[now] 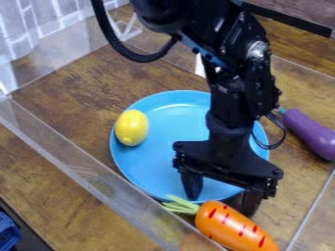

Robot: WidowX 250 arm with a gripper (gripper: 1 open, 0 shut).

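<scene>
The black gripper (217,178) hangs over the lower right part of a blue plate (160,110), its fingers open and pointing down near the plate's rim. A toy carrot (229,225) with green leaves lies just below the gripper at the bottom of the view, outside the plate. A yellow oval object (131,128) sits on the left side of the plate. What lies directly beneath the gripper is largely hidden.
A purple eggplant (309,132) lies right of the plate on the wooden table (66,88). A clear plastic wall runs along the lower left, with a dark blue object (7,233) beyond it.
</scene>
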